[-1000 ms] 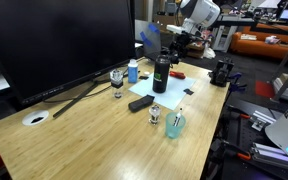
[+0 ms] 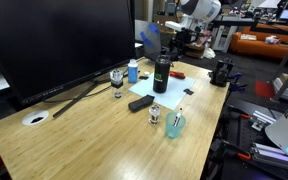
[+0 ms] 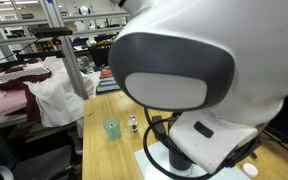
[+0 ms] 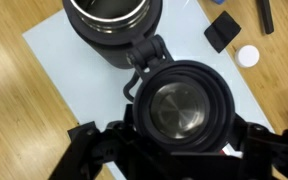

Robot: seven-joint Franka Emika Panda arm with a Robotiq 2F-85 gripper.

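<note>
A black flask with a steel rim stands in the upper part of the wrist view, its mouth uncovered. Hinged to its side, the round black lid is swung out toward me, showing a metallic inner disc. My gripper is at the bottom of that view, its dark fingers partly hidden by the lid. Whether they touch or grip it cannot be told. From the side, the flask stands upright on the table. In exterior view 2, the big white arm hides most of the flask and the gripper.
Under the flask lies a white sheet. Close by are a black block, a small glass jar and a teal cup. A monitor stands behind. The table's near left is clear.
</note>
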